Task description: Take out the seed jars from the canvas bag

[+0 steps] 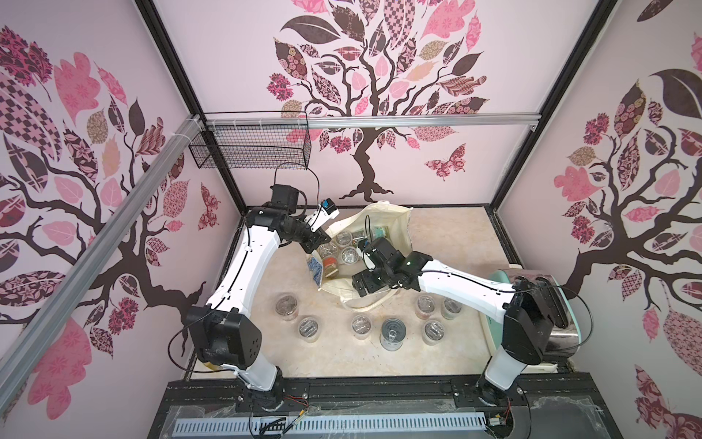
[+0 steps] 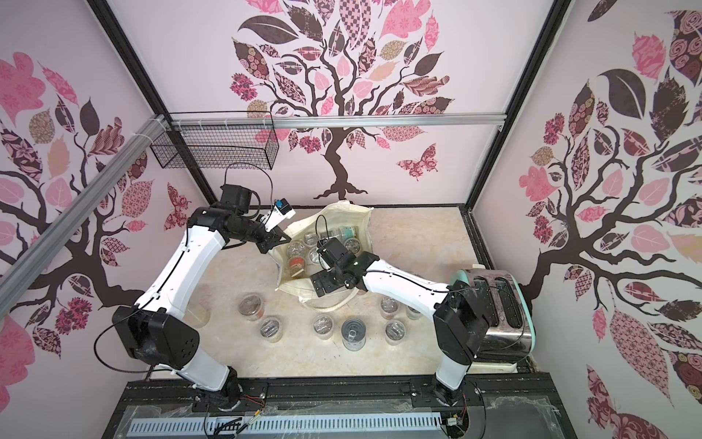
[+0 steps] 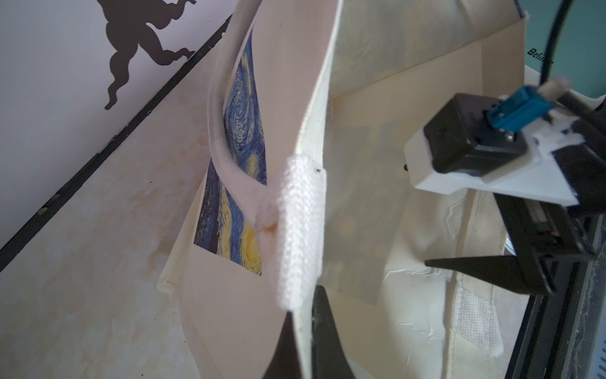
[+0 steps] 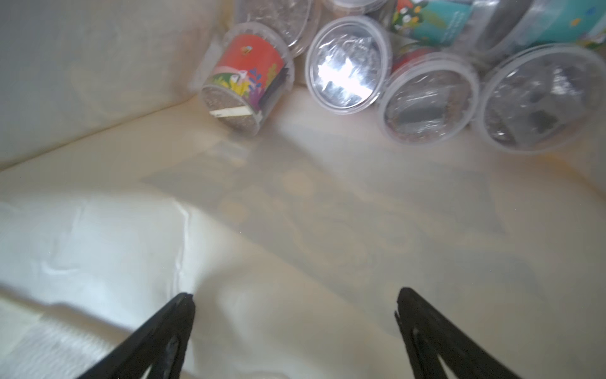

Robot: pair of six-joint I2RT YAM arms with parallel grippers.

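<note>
The cream canvas bag (image 1: pixel 392 216) lies open at the back middle, holding several clear-lidded seed jars (image 4: pixel 344 63), some with red or teal labels (image 4: pixel 243 69). My left gripper (image 1: pixel 316 241) is shut on the bag's edge at its left side, where a white strap and a printed panel show. My right gripper (image 1: pixel 362 284) stands open over the bag's front part, its fingers apart with nothing between them, below the jars in the right wrist view.
Several jars (image 1: pixel 360 326) and a larger grey-lidded container (image 1: pixel 392 333) stand along the front of the table. A toaster (image 2: pixel 501 314) is at the right. A wire basket (image 1: pixel 248 142) hangs at the back left.
</note>
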